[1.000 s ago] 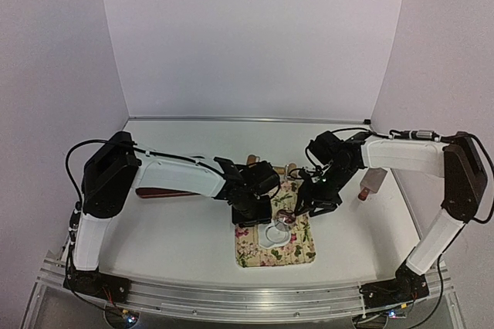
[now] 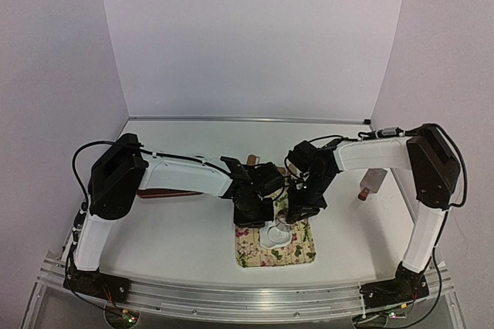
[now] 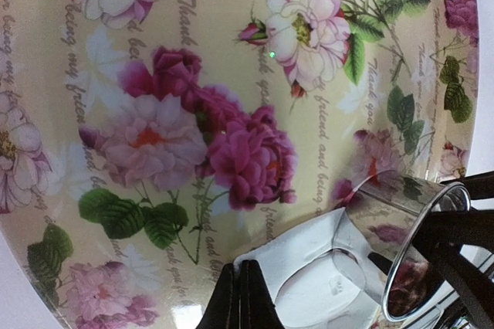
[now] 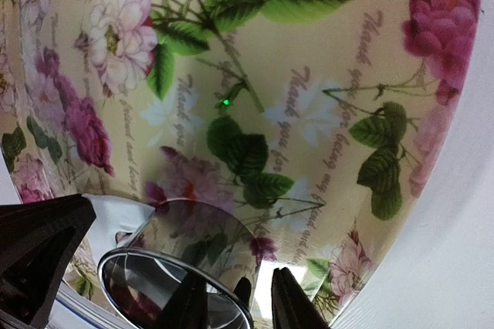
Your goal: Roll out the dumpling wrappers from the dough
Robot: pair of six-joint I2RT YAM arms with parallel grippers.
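A flattened white dough sheet (image 2: 272, 239) with a round cut mark lies on the floral board (image 2: 255, 256). In the left wrist view my left gripper is shut at the edge of the dough (image 3: 309, 298); whether it pinches any is unclear. A clear cylindrical cutter (image 3: 390, 213) with a metal rim lies tilted beside or over the dough. My right gripper is at the cutter (image 4: 131, 256), one finger seen through or behind its rim; whether it grips the cutter is unclear.
A bottle-like object (image 2: 372, 181) with a red end lies at the right. A brown item (image 2: 166, 194) is partly hidden behind the left arm. Both arms crowd over the board; the front table corners are clear.
My right arm has moved left toward the cutter and my left gripper. The left arm has shifted slightly to the right.
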